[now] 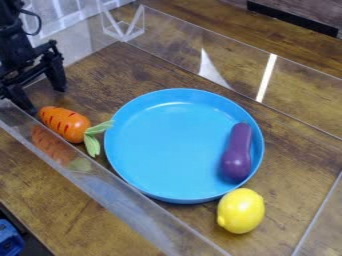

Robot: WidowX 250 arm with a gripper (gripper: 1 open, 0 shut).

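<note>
My black gripper (35, 78) is at the far left, over the wooden surface, just above and left of an orange toy carrot (64, 124) with a pale green top. Its fingers stand open, with nothing seen between them. A blue plate (160, 145) sits in the middle with a purple eggplant (235, 155) on its right side. A yellow lemon (241, 210) lies off the plate at the lower right.
Clear panels (114, 200) run along the sides of the work area. The wooden surface behind the plate is clear. A blue object (8, 240) shows at the lower left corner.
</note>
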